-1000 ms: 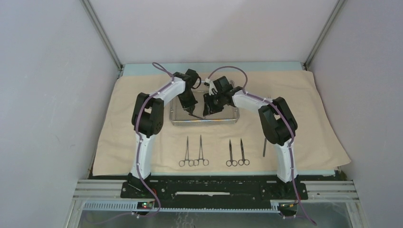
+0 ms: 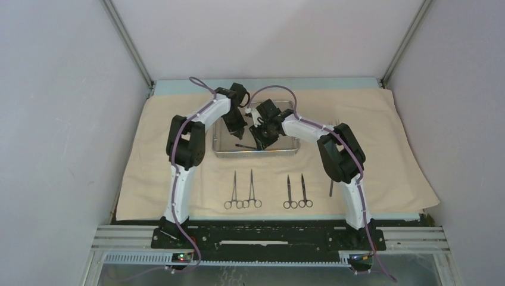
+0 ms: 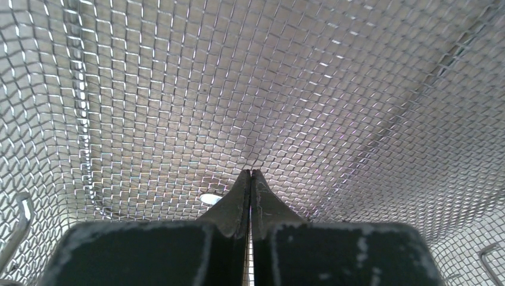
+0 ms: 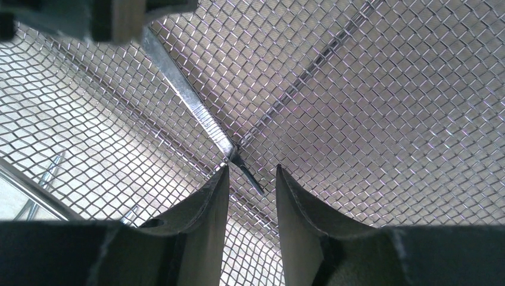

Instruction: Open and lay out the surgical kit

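A mesh tray (image 2: 229, 154) stands at the middle of the cloth. Inside it one slim flat metal instrument (image 4: 187, 95), like a scalpel handle, lies on the mesh near the front wall; its narrow dark tip is at the right wrist view's centre. My right gripper is over that tip, fingers apart, the tip seen between them with nothing held. My left gripper is shut over bare mesh, nothing showing between its fingertips. In the top view the instrument (image 2: 243, 146) is partly hidden by my right gripper.
Two clamp-like instruments (image 2: 252, 190) and two pairs of scissors (image 2: 289, 193) lie in front of the tray. A slim instrument (image 2: 331, 187) lies to the right, partly under the right arm. Both arms are close together above the tray. The cloth's outer sides are clear.
My right gripper has shifted left and slightly forward over the tray, toward the instrument. The left gripper has moved slightly, uncovering the instrument's left end. The laid-out instruments have stayed put.
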